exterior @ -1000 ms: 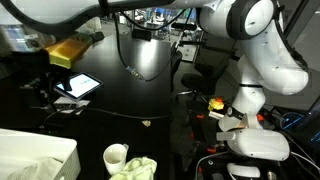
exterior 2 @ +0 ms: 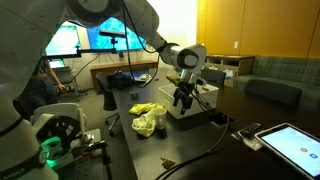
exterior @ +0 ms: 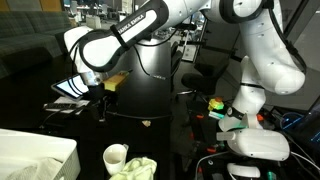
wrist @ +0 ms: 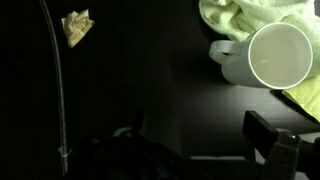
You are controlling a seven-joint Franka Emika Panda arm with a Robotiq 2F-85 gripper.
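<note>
My gripper stands open over the dark table, and only bare tabletop shows between its fingers in the wrist view. A white mug (wrist: 272, 55) is at the upper right there, its handle pointing left. In exterior view 1 the mug (exterior: 115, 157) stands upright near the front, and my gripper (exterior: 91, 113) is behind it, apart from it. A pale yellow-green cloth (exterior: 136, 170) lies crumpled beside the mug. A small crumpled tan piece (wrist: 77, 27) sits at the upper left of the wrist view.
A white box (exterior: 38, 150) with something pale inside stands at the left in exterior view 1. A lit tablet (exterior 2: 292, 142) lies on the table in exterior view 2. A thin dark cable (wrist: 56, 80) crosses the tabletop. Bare table lies under the gripper.
In exterior view 1 my arm and gripper have moved to the right, from near the white box. The mug, cloth and box stand where they were.
</note>
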